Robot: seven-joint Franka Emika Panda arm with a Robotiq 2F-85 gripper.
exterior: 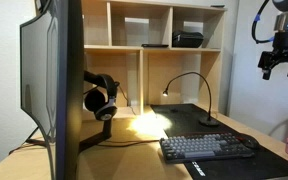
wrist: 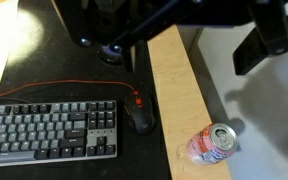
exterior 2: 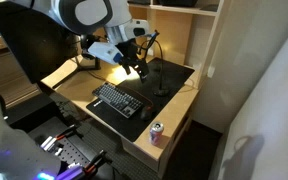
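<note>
My gripper [exterior: 280,72] hangs in the air at the right of exterior view 1, well above the desk. Its fingers stand open with nothing between them. In the wrist view, the dark fingers [wrist: 260,40] cross the top of the picture. Below them lies a black mouse [wrist: 140,112] with a red cable, on a black mat. A grey keyboard [wrist: 49,132] is to the mouse's left. On the bare wood to the right stands a red, white and blue can [wrist: 212,143], apart from the gripper.
A monitor [exterior: 56,90] fills the left of exterior view 1, with headphones [exterior: 96,100] hanging beside it. A thin black lamp [exterior: 208,118] rises behind the keyboard, near wooden shelves [exterior: 144,50]. The can is close to the desk's edge, beside a white wall.
</note>
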